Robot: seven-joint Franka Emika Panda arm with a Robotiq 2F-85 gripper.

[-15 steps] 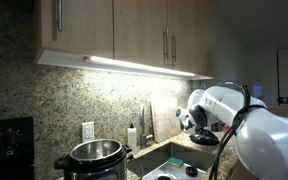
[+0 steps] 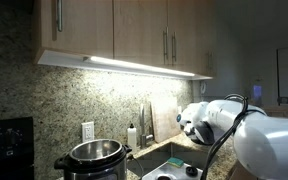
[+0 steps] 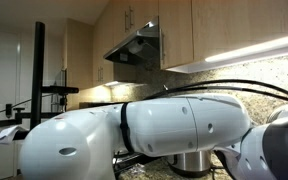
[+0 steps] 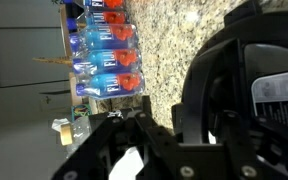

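Note:
A black, round-edged object (image 4: 196,80) fills the right of the wrist view, close to my gripper. What it is cannot be made out for certain; its curved rim lies over the speckled counter. A pale rectangular patch (image 4: 281,88) shows inside that rim. Dark gripper parts blend with the object, so the finger gap and any contact are hard to read. In exterior view 1 my gripper (image 2: 190,128) is at the right end of the counter, beyond the sink. The arm hides the gripper in exterior view 2.
Several water bottles (image 4: 109,60) stand beside the gripper in the wrist view. A sink (image 2: 160,156) holding a green sponge (image 2: 174,162) lies left of the arm. Further left is a steel pot (image 2: 96,152), with a soap bottle (image 2: 132,136) behind it. Wooden cabinets (image 2: 139,35) hang above.
In exterior view 1 the white arm has come lower on the right side. A dark shape seen beneath it a second ago is now mostly hidden.

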